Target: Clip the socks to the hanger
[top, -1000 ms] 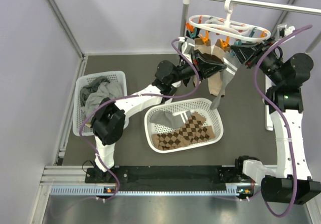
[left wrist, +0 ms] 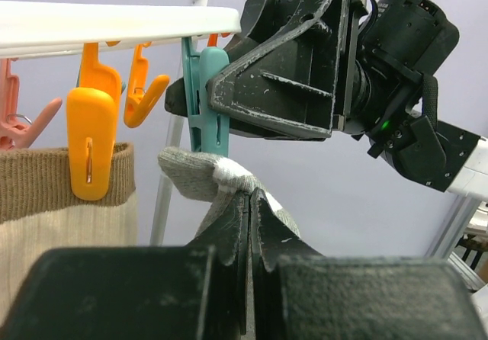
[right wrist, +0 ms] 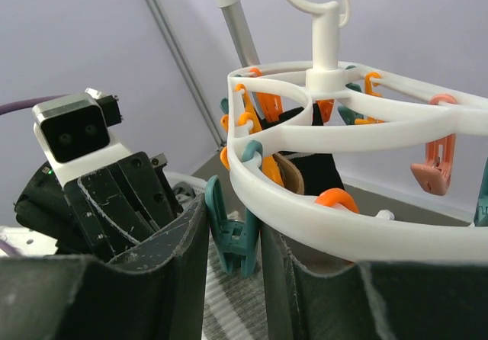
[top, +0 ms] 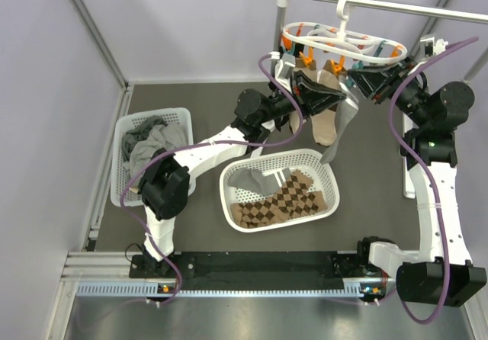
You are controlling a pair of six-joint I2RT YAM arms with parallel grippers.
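A grey sock with white stripes (top: 345,119) hangs from my left gripper (top: 341,96), which is shut on its upper edge. In the left wrist view the grey sock (left wrist: 194,174) has its top just below a teal clip (left wrist: 206,100); whether the clip bites it, I cannot tell. My right gripper (top: 366,85) is shut on that teal clip (right wrist: 232,233) at the rim of the white round hanger (top: 301,36). Beside it, an orange clip (left wrist: 90,138) holds a brown-cuffed beige sock (left wrist: 69,226).
A white basket (top: 226,195) below holds a grey sock and brown checkered socks. Another basket (top: 117,165) with grey socks stands at left. The hanger hangs from a metal rail (top: 419,8). Other clips, such as a pink clip (right wrist: 436,153), line the hanger.
The hanger has shifted slightly left and the right gripper with it. The striped sock's upper part has changed shape a little at the left fingertips. The left arm has hardly moved.
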